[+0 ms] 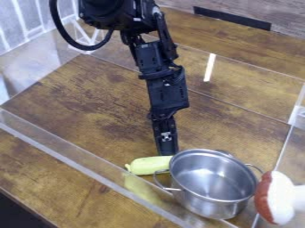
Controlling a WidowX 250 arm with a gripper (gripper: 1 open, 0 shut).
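Observation:
A black arm reaches down from the top to its gripper (168,144), low beside the back-left rim of a steel pot (212,183). The pale yellow, elongated vegetable (145,165) lies left of the pot, partly hidden by it at its right end, just below the fingertips. Whether the fingers hold anything or how far they are apart is unclear. A red and white object (280,198) lies at the pot's right.
The wooden table (84,107) is clear to the left and behind. Transparent edging (71,147) runs across the lower left. A white strip (210,67) lies at the back.

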